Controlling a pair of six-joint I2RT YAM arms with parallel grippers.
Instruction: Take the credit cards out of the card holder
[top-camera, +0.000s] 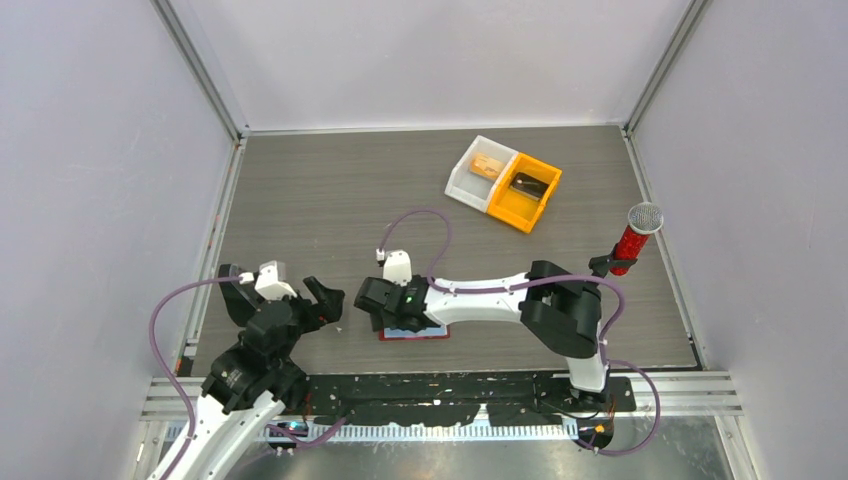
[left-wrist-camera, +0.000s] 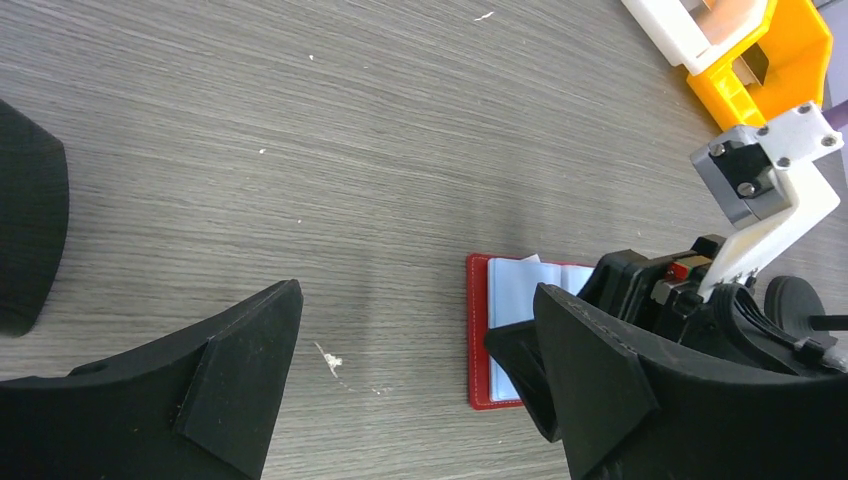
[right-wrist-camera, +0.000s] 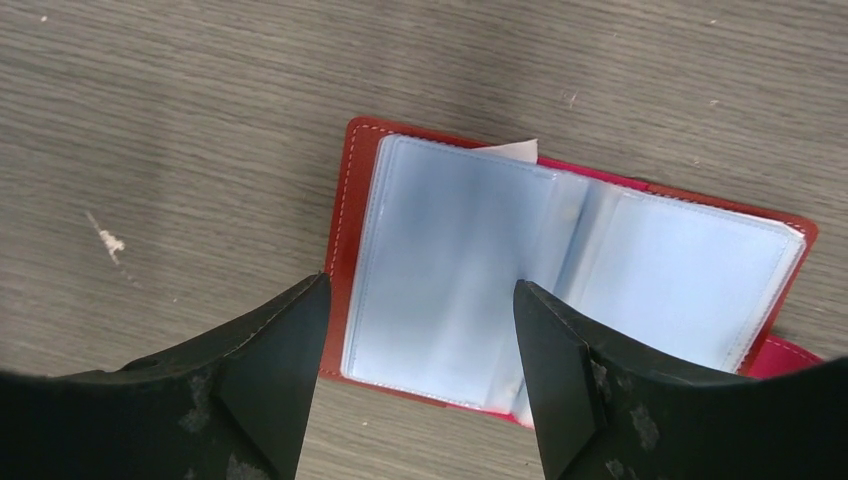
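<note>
The card holder (right-wrist-camera: 440, 265) lies spread flat on the table, a red cover with pale blue inner panels. A small white corner (right-wrist-camera: 515, 150) pokes out at its top edge; no whole card shows. Over the left panel hovers my right gripper, open, nothing between its fingers. From above, that arm hides the upper part of the holder. Off to the holder's left, my left gripper is open above bare table. The left wrist view shows the holder's red left edge (left-wrist-camera: 480, 330), partly covered by the right gripper.
A two-part tray stands at the back right, its white half (top-camera: 462, 183) and yellow half (top-camera: 515, 212) each with something inside. A red cylinder with a mesh top (top-camera: 632, 243) is at the right side. The table's back left is clear.
</note>
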